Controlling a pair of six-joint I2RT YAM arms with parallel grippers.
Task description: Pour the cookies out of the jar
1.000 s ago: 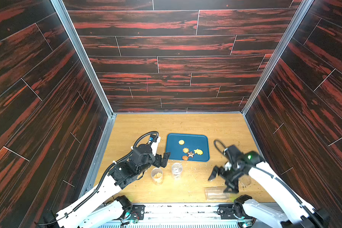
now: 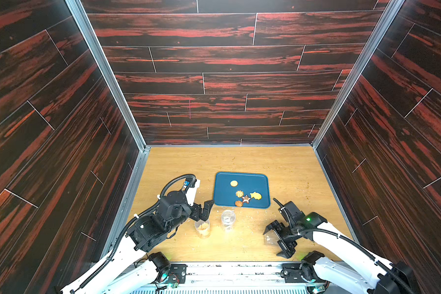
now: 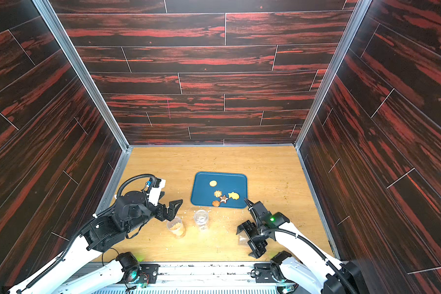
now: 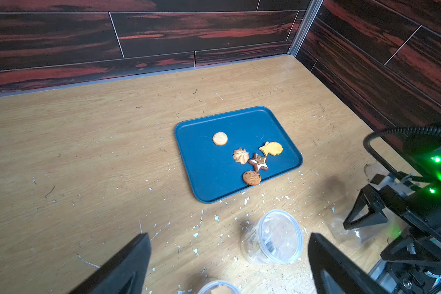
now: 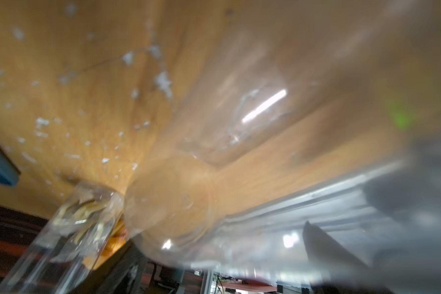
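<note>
Several cookies lie on the blue tray (image 2: 223,186). A clear jar (image 2: 228,219) stands in front of the tray, and another jar (image 2: 202,227) holding pale cookies stands to its left. My left gripper (image 2: 201,209) is open above and behind that left jar, empty. My right gripper (image 2: 279,239) is open, low at the front right, around a clear empty cylinder (image 4: 357,227) lying on the table. In the right wrist view that cylinder fills much of the picture, blurred; whether the fingers touch it is unclear.
The table (image 2: 176,161) is clear behind and either side of the tray. Walls enclose the sides and back. Small white bits are scattered in front of the tray.
My right gripper has moved down and toward the front onto the lying cylinder. My left gripper has shifted slightly left. The tray and cookies are unchanged.
</note>
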